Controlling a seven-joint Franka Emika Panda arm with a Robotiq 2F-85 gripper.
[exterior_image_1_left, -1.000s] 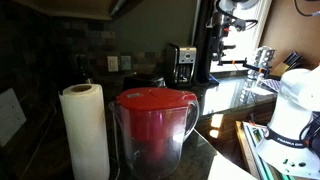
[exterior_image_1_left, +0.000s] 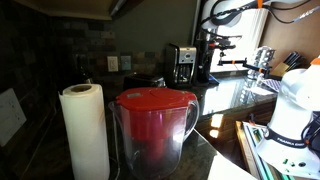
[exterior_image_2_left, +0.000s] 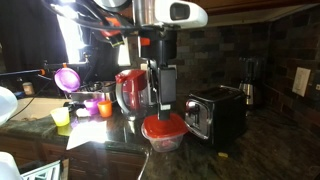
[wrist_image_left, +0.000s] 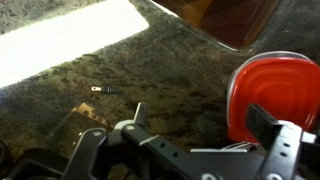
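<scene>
In the wrist view my gripper is open, its two dark fingers wide apart, with dark countertop and the left edge of a red-lidded container visible between them. A clear container with a red lid (wrist_image_left: 275, 92) lies to the right, partly behind the right finger. In exterior view 2 the gripper (exterior_image_2_left: 160, 108) points down just above the red-lidded container (exterior_image_2_left: 163, 134); whether they touch is unclear. Exterior view 1 shows the arm (exterior_image_1_left: 212, 38) in the far background, too small for the fingers to be made out.
Beside the container stand a black toaster (exterior_image_2_left: 215, 116) and a red kettle-like jug (exterior_image_2_left: 130, 90). Orange (exterior_image_2_left: 106, 108) and yellow (exterior_image_2_left: 60, 114) cups are left of them. A paper towel roll (exterior_image_1_left: 86, 132) and a red-lidded pitcher (exterior_image_1_left: 155, 130) occupy the near counter.
In exterior view 1 the distant arm has shifted slightly to the left and lower. The pitcher, paper roll and other counter objects have stayed put.
</scene>
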